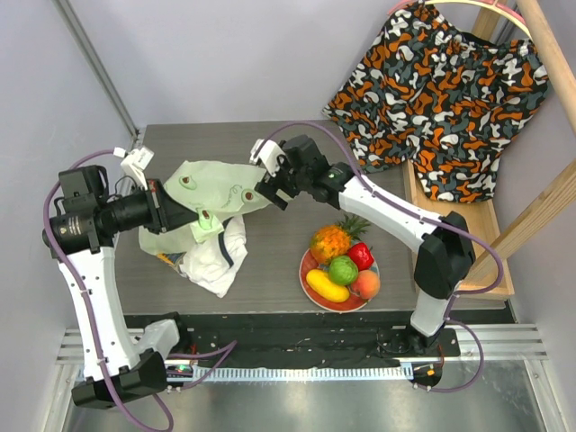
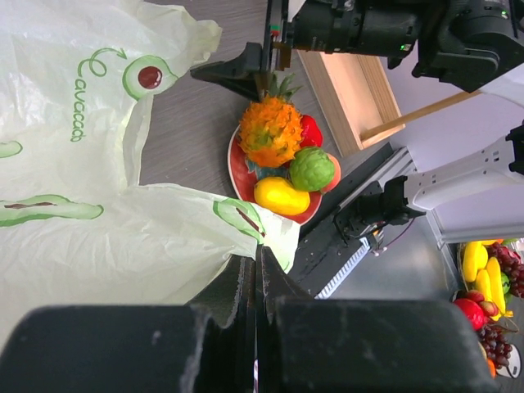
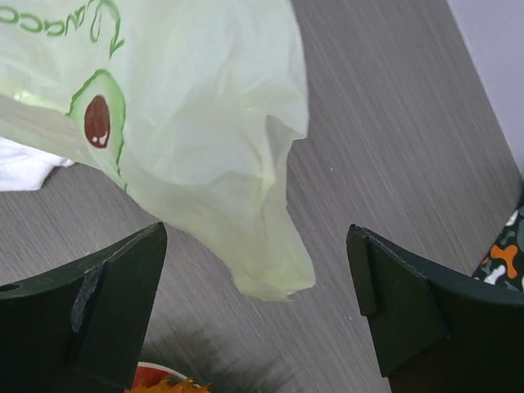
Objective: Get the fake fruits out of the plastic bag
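Observation:
The pale green plastic bag (image 1: 166, 238) printed with avocados lies spread at the table's back left. My left gripper is shut on an edge of it, holding that corner up. In the right wrist view, another corner of the bag (image 3: 270, 262) hangs between the spread fingers of my right gripper, which is open and does not pinch it. The fake fruits sit in a red bowl (image 1: 306, 268): a pineapple (image 1: 329, 243), a yellow fruit (image 1: 326, 286), a green one (image 1: 343, 270), a red one (image 1: 361, 256) and a peach-like one (image 1: 366, 284). The bag's inside is hidden.
A crumpled white cloth (image 1: 214, 265) lies partly beneath the bag. A wooden frame (image 1: 495, 229) with a pair of camouflage shorts (image 1: 441, 99) stands at the right. Bare tabletop (image 1: 378, 198) shows between the bowl and the frame.

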